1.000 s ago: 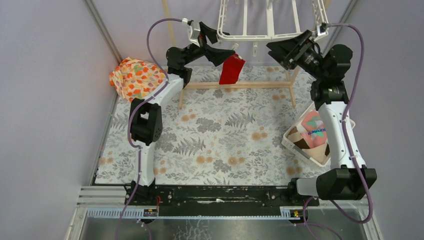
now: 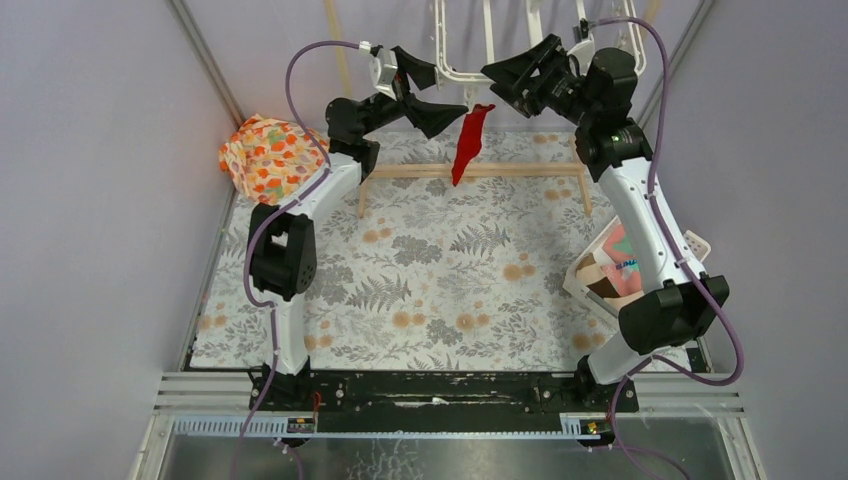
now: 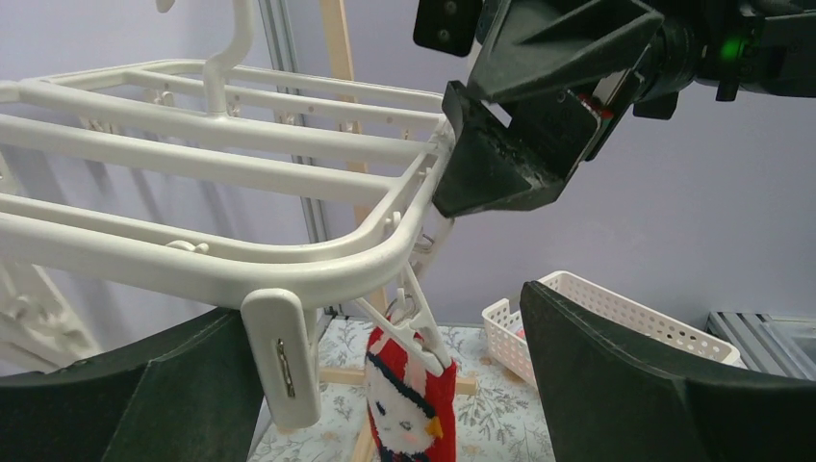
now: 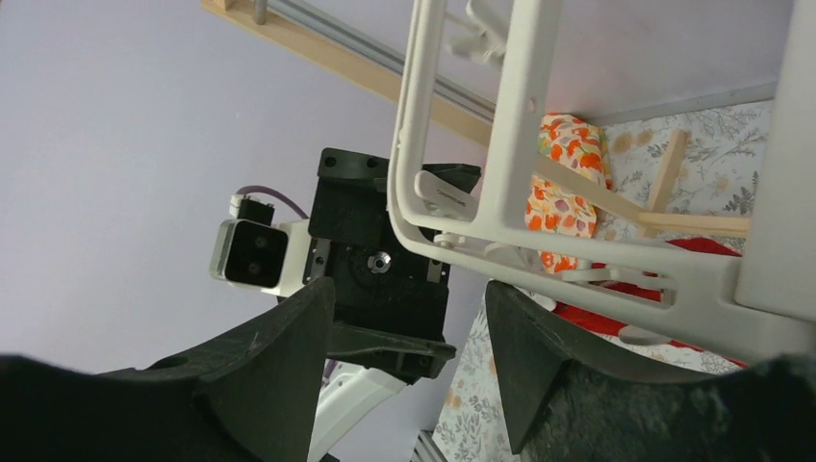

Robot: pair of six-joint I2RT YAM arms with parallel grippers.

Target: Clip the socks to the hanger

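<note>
A white hanger frame (image 3: 173, 265) with clips runs along the top. A red sock (image 2: 470, 142) with a white cartoon face, seen in the left wrist view, hangs from a clip (image 3: 416, 322) below it. My left gripper (image 2: 443, 95) is open at the hanger's corner, its fingers either side of a clip body. My right gripper (image 2: 500, 85) is at the hanger's front bar, right of the left one, its fingers apart below the white bars in its wrist view, nothing seen held.
A white basket (image 2: 580, 280) with more socks sits at the right. An orange floral cloth (image 2: 268, 160) lies at the back left. A wooden rack (image 2: 520, 170) stands behind; the middle floor is clear.
My right gripper has moved left and back along the hanger toward my left one. The red sock has swung and turned narrower in the top view.
</note>
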